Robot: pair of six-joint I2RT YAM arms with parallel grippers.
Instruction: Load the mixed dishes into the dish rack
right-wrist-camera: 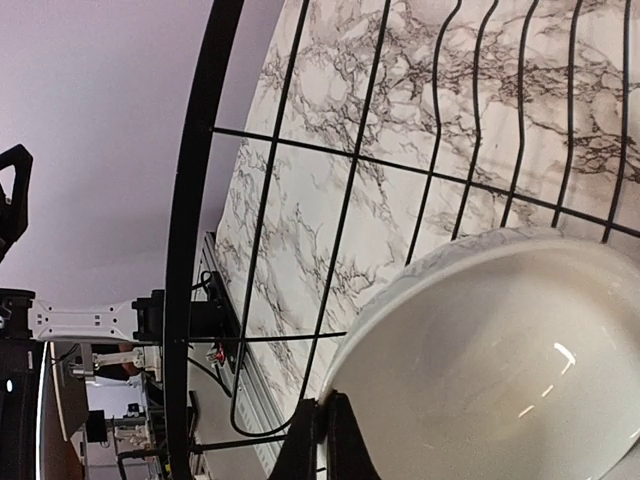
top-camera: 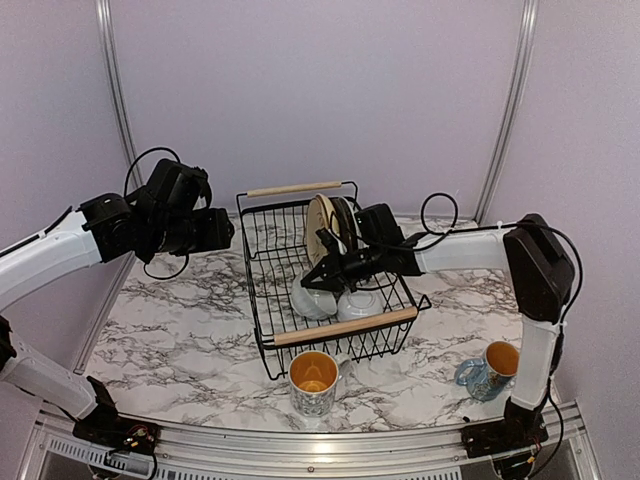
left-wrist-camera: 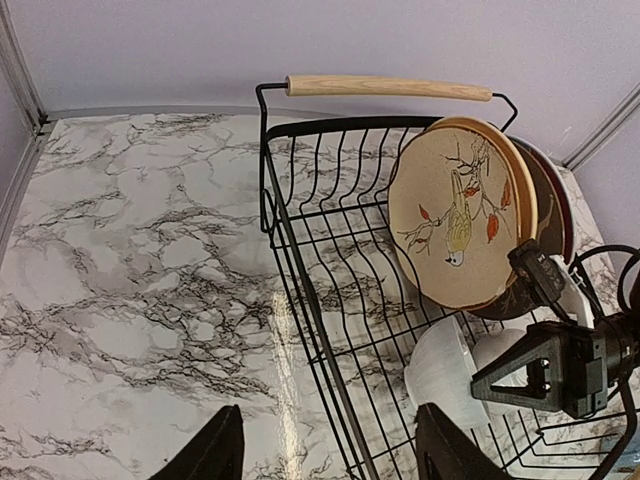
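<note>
In the top view the wire dish rack [top-camera: 262,300] stands mid-table. A white bowl [top-camera: 312,302] sits tilted in its front part, its rim at the fingertips of my right gripper [top-camera: 312,280]. The right wrist view shows my right gripper shut on the near rim of this bowl [right-wrist-camera: 490,340], the hollow facing the camera. Beside it lies a second white bowl [top-camera: 360,306], partly hidden by the right arm. Plates, the front one with a bird print [left-wrist-camera: 455,220], stand upright at the rack's back right. My left gripper is open and empty, left of the rack.
An orange-lined patterned mug [top-camera: 313,385] stands before the rack's front wooden handle [top-camera: 345,328]. Near the right arm's base is a blue mug [top-camera: 488,372], orange inside. The marble table [top-camera: 180,340] left of the rack is clear.
</note>
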